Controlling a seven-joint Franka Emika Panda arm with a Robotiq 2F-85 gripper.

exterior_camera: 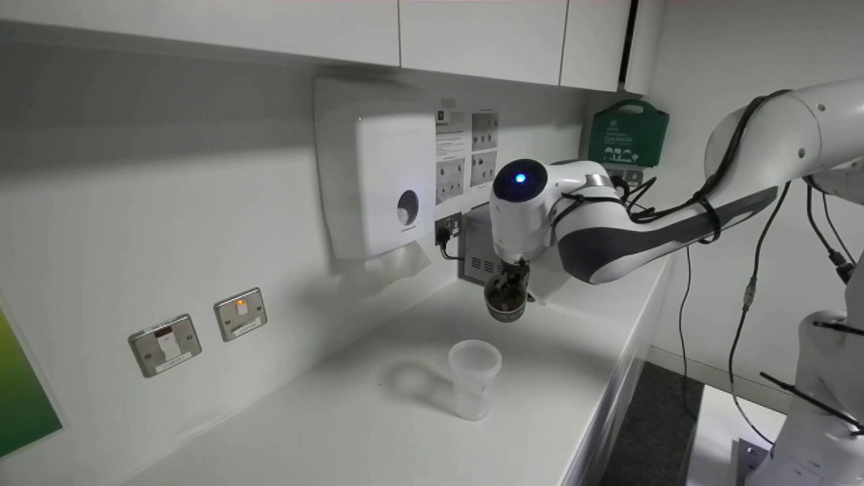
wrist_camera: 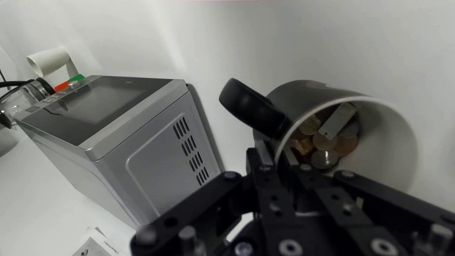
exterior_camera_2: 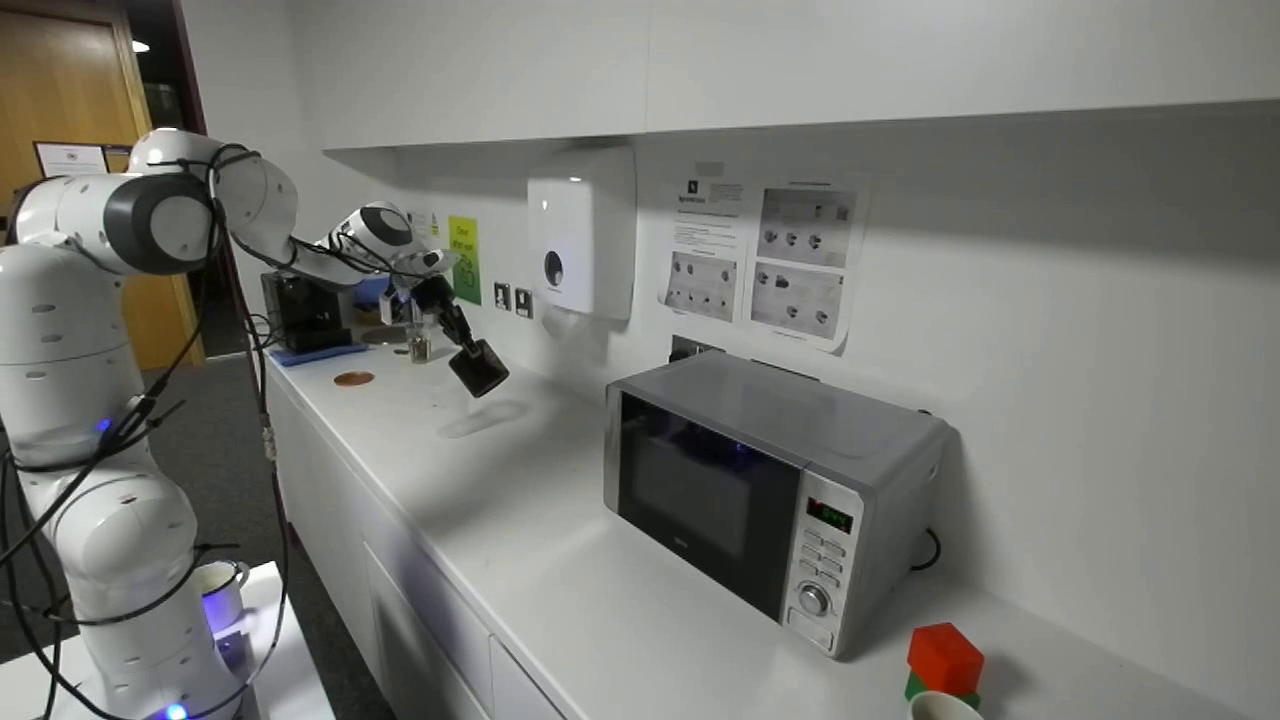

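Observation:
A dark mug with a pale inside (wrist_camera: 386, 145) is gripped by the rim: my gripper is shut on its wall, one finger inside and one outside. Several coins (wrist_camera: 326, 158) and a small flat metal tag (wrist_camera: 337, 121) lie inside it. In exterior view 1 the mug (exterior_camera: 506, 301) hangs tilted above the counter, its mouth towards that camera. A translucent plastic cup (exterior_camera: 474, 381) stands upright on the counter, lower and nearer to that camera than the mug. I cannot make out anything inside the cup.
The microwave (exterior_camera_2: 768, 480) stands against the wall behind the arm. A paper-towel dispenser (exterior_camera: 376, 170) is mounted on the wall, below the overhead cupboards (exterior_camera: 486, 36). The counter around the plastic cup is clear; its front edge (exterior_camera: 603, 409) is on the right.

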